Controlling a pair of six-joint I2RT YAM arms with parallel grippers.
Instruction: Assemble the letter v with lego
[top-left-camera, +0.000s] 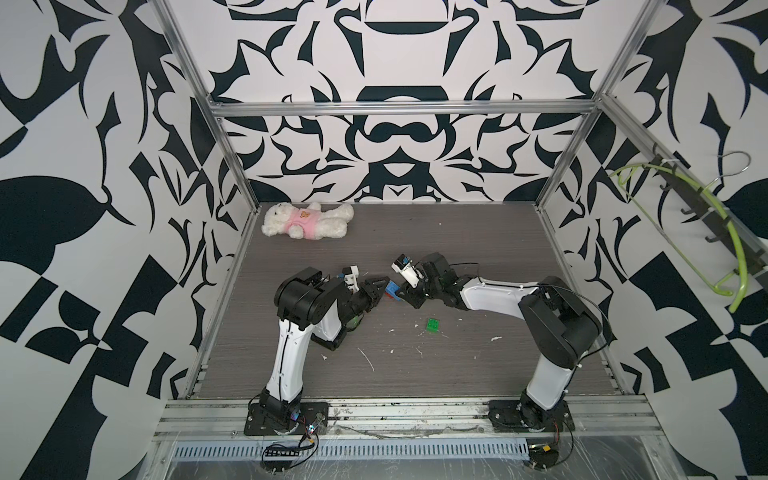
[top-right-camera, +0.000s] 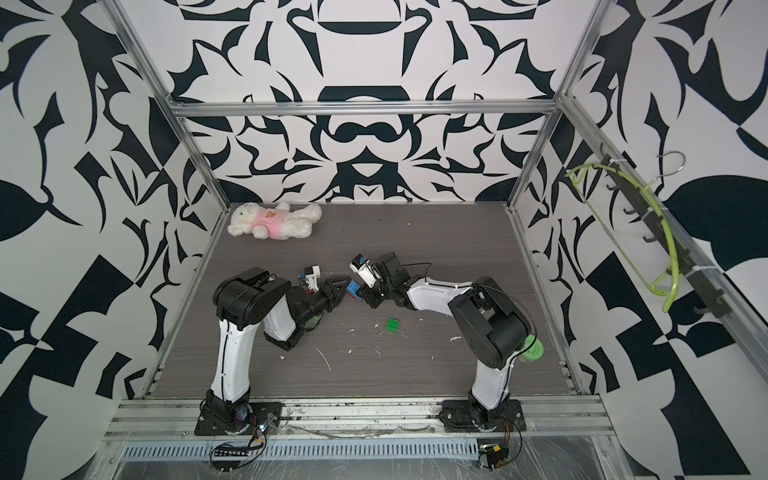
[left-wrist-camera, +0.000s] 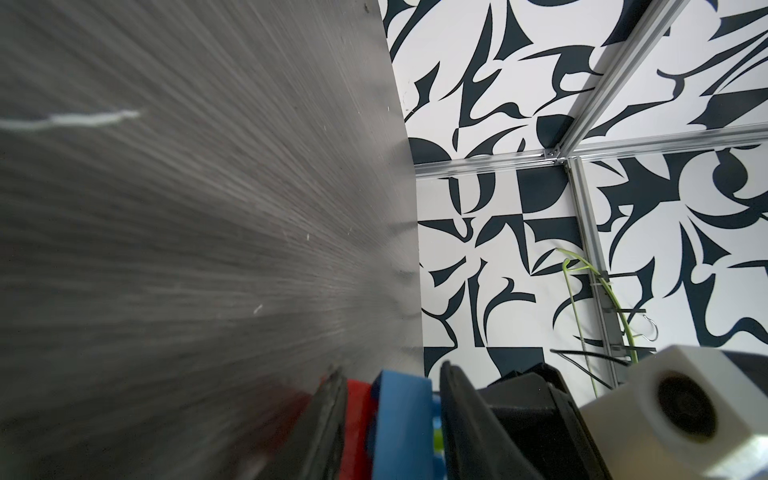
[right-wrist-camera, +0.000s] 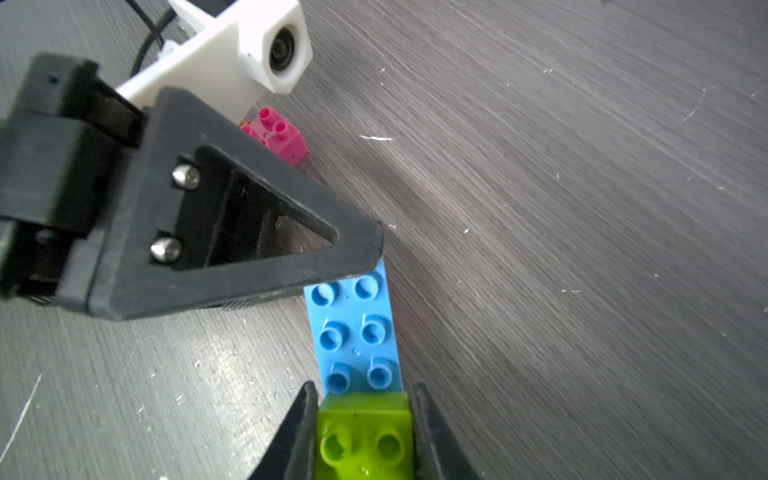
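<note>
At mid-table a blue brick (top-left-camera: 393, 289) is between my left gripper (top-left-camera: 383, 285) and right gripper (top-left-camera: 402, 292). In the left wrist view, my left gripper is shut on the blue brick (left-wrist-camera: 404, 424), with a red brick (left-wrist-camera: 357, 424) beside it, low down. In the right wrist view, the blue brick (right-wrist-camera: 352, 336) has rows of studs up, and my right gripper is shut on a light green brick (right-wrist-camera: 364, 444) at its near end. A pink brick (right-wrist-camera: 280, 137) lies behind my left gripper. A green brick (top-left-camera: 433, 325) lies nearer the front.
A white teddy bear (top-left-camera: 308, 221) lies at the back left. A round green object (top-right-camera: 532, 349) is partly behind the right arm at the front right. The table's back right is clear. A green hanger (top-left-camera: 736, 240) hangs on the right wall.
</note>
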